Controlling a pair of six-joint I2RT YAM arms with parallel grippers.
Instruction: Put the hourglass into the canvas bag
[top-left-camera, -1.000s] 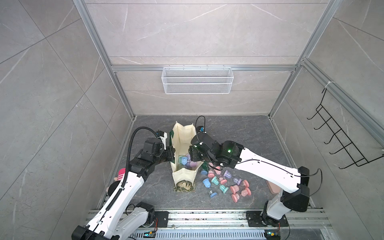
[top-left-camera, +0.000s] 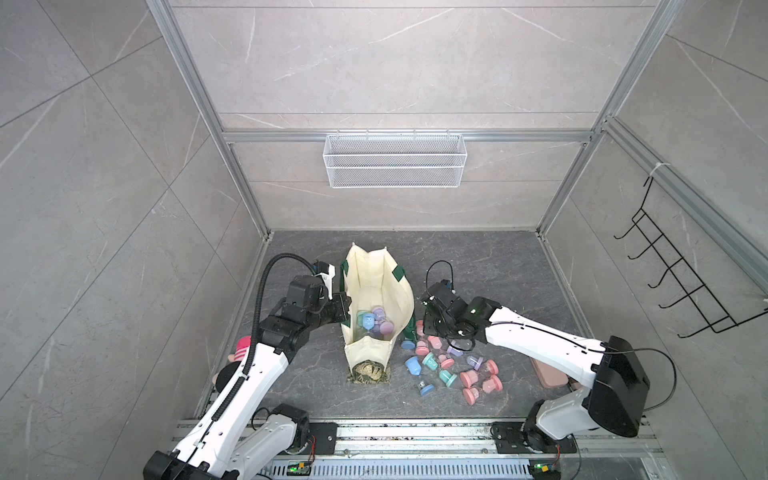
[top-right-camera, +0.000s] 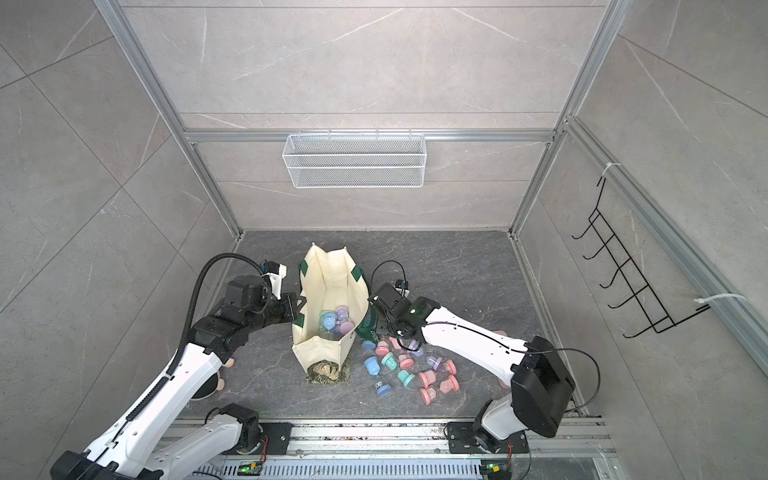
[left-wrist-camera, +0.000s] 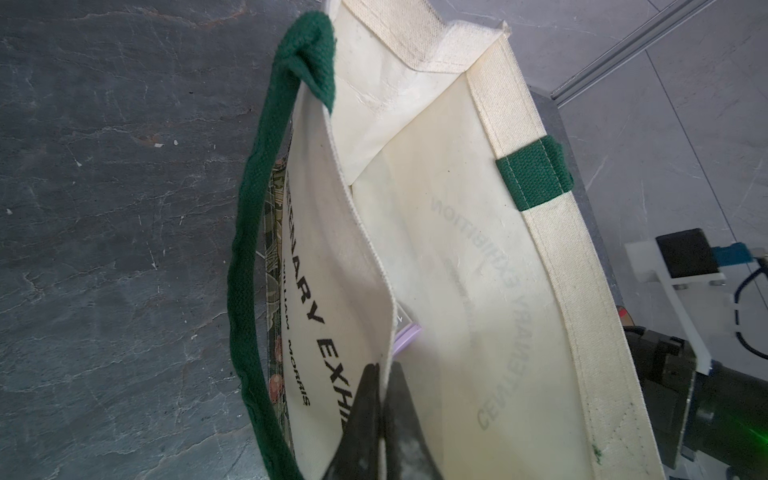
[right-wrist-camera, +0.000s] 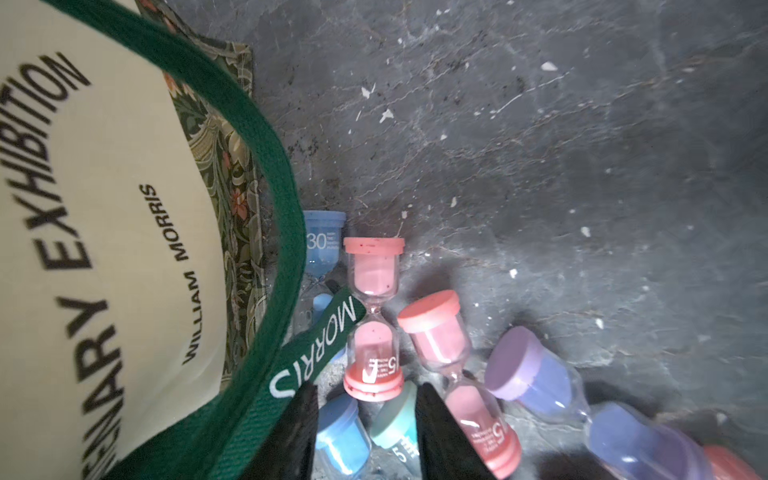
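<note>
The cream canvas bag (top-left-camera: 370, 277) stands with its mouth spread, several blue and purple hourglasses (top-left-camera: 376, 321) lying inside. My left gripper is shut on the bag's near rim, the thin cloth edge running between its fingers. To the bag's right, my right gripper hangs above the loose hourglasses, its fingers part open with nothing held. In the right wrist view a pink hourglass (right-wrist-camera: 373, 344) lies just ahead of those fingers, partly under the green strap (right-wrist-camera: 312, 344). A second pink hourglass (right-wrist-camera: 472, 408) and a purple one (right-wrist-camera: 544, 384) lie to its right.
More loose hourglasses in pink, teal and blue (top-left-camera: 413, 365) cover the floor right of the bag. Bare floor (top-left-camera: 496, 264) stretches behind them. A white wire basket (top-left-camera: 394, 160) hangs on the back wall; a black hook rack (top-left-camera: 680, 268) hangs at right.
My right gripper has moved from over the bag's mouth to beside the bag, over the hourglasses. The left arm and bag have stayed in place.
</note>
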